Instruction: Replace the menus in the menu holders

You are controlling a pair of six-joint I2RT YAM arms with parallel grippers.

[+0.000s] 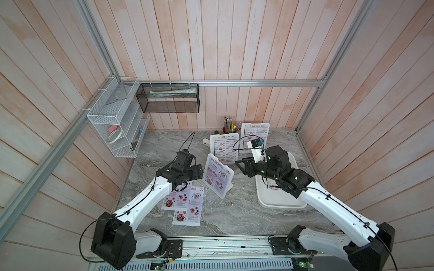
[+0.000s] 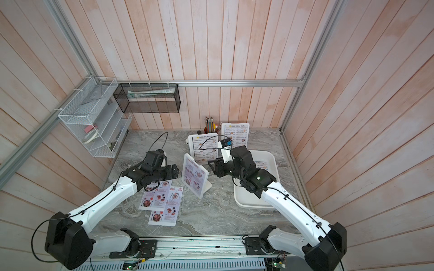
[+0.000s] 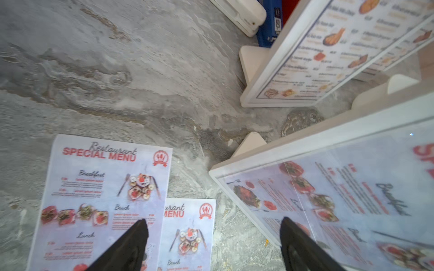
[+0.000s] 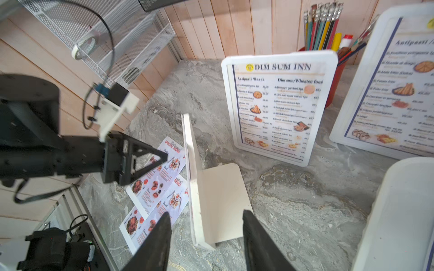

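A front menu holder [image 1: 218, 175] holds a pink Special Menu; two Dim Sum Inn holders, middle [image 1: 224, 147] and rear [image 1: 254, 131], stand behind it. Two loose Special Menu sheets [image 3: 101, 180] lie overlapping at front left. A Dim Sum Inn sheet lies in the white tray [image 2: 253, 200], partly hidden by my right arm. My left gripper is open above the loose sheets, left of the front holder. My right gripper hangs open above and right of that holder, nothing between its fingers.
A cup of coloured pencils stands at the back. Wire shelves [image 1: 113, 117] hang on the left wall, a black basket [image 1: 167, 108] on the back rail. The back-left counter is fairly clear.
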